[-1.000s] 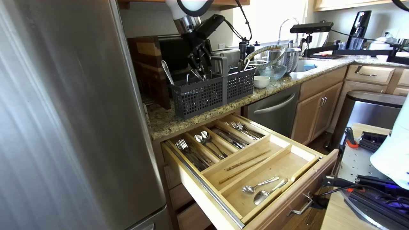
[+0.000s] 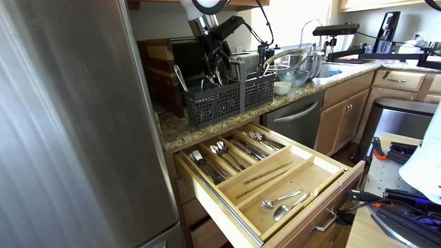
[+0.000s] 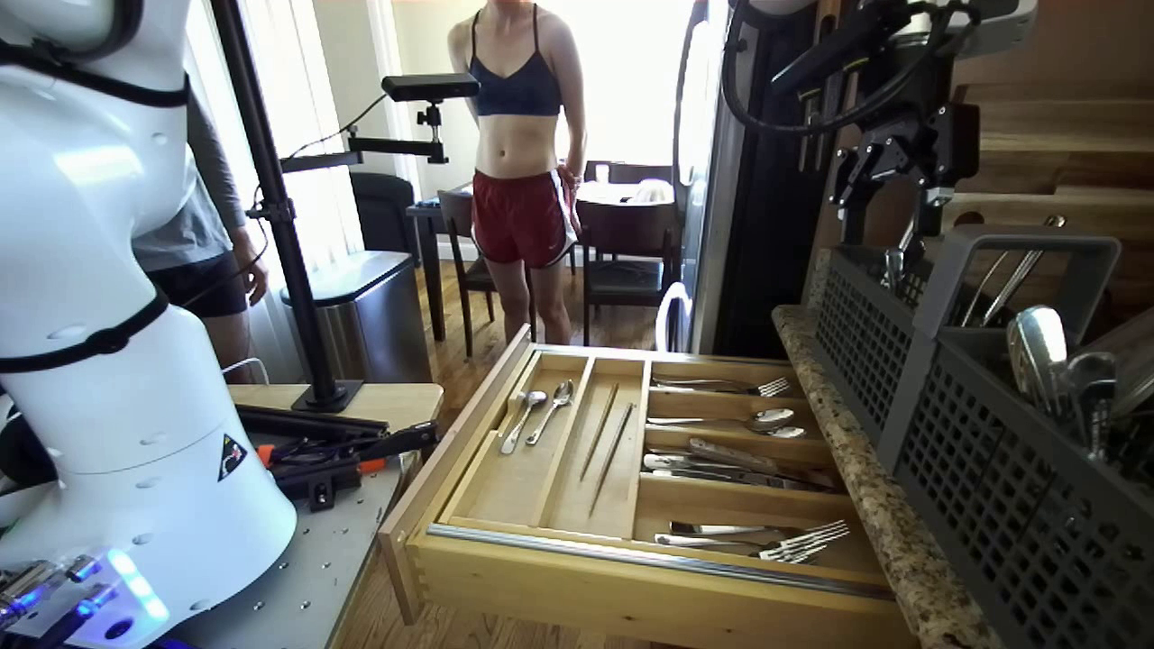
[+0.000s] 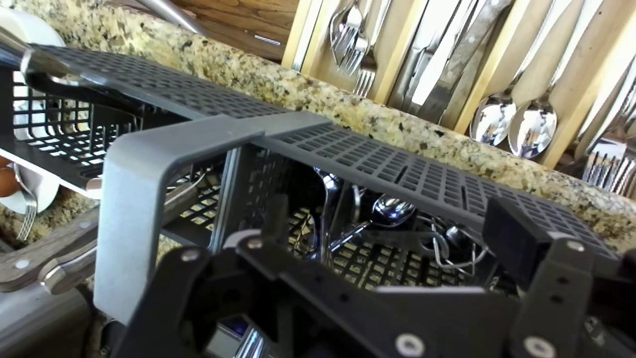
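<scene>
My gripper (image 2: 219, 68) hangs over the grey cutlery basket (image 2: 215, 108) on the counter. Its fingers stand apart, open, above one compartment in the wrist view, where the gripper has a finger (image 4: 510, 238) near the front wall. A spoon (image 4: 391, 210) and other metal pieces lie inside that compartment, between and below the fingers, none visibly held. Below the counter the wooden drawer (image 2: 237, 210) is pulled out. Forks (image 3: 806, 541), spoons (image 3: 771, 417) and knives (image 3: 714, 465) lie in separate slots. Two spoons (image 2: 282, 211) and two chopsticks (image 2: 264, 177) occupy its front compartments.
The basket's tall grey handle (image 4: 128, 221) rises close beside the gripper. Wooden boards (image 2: 167, 74) stand behind the basket's left end, and a white bowl (image 2: 282, 87) is at its right. Two people are beyond the drawer, one in red shorts (image 3: 526, 216).
My gripper's fingers have spread apart over the basket, and the arm has shifted very slightly. The drawer and its cutlery look the same.
</scene>
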